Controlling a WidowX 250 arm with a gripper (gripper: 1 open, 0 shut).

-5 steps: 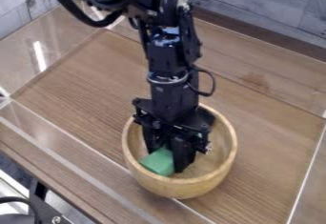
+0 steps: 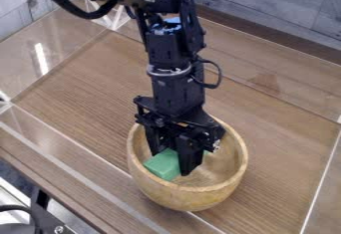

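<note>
A black robot arm reaches down from the top into a light wooden bowl near the front middle. Its gripper is low inside the bowl, shut on a small green block, which is partly hidden behind the fingers and the bowl's near wall.
The bowl stands on a wooden table with clear room to the left, behind and to the right. A wall runs along the back. Cables and dark hardware show at the lower left corner.
The arm and gripper have shifted slightly up and tilted a little, with the green block still low in the bowl. The bowl has barely moved.
</note>
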